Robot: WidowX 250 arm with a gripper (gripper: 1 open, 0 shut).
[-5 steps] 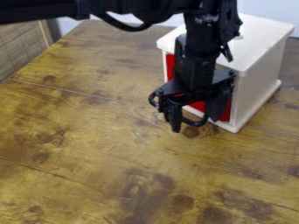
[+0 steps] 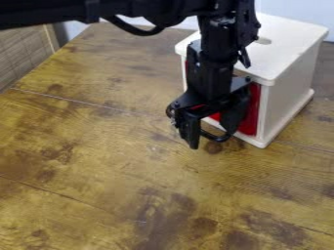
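Observation:
My black gripper [image 2: 209,127] hangs low in the camera view, directly in front of a white box [image 2: 284,68] with a red front panel [image 2: 251,114]. Its fingers are apart, with nothing visible between them. The gripper and arm hide much of the red panel, and whether they touch it is unclear.
The wooden floor [image 2: 92,176] is clear to the left and in front of the box. A brick-patterned strip [image 2: 20,54] runs along the upper left edge.
The arm has shifted slightly left since a second ago, most visibly in its upper part. The box looks unchanged.

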